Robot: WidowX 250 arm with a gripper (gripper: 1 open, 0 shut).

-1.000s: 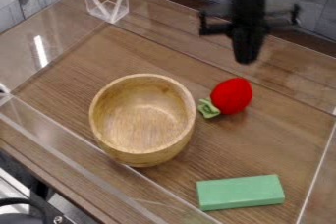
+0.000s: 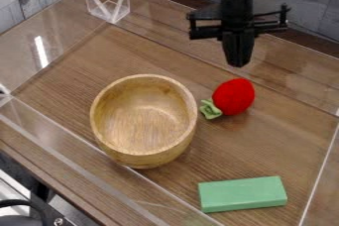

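Observation:
The black gripper hangs over the upper middle of the wooden table, with its two fingers apart and nothing seen between them. In front of and below it lies a red round object with a small green piece at its left, resembling a strawberry or radish toy.
A light wooden bowl sits left of the red object. A green block lies at the front right. A clear wire-like item stands at the back left. The table's left and middle back are mostly clear.
The gripper is now slightly farther left than it was about a second ago. The red object and bowl look unmoved.

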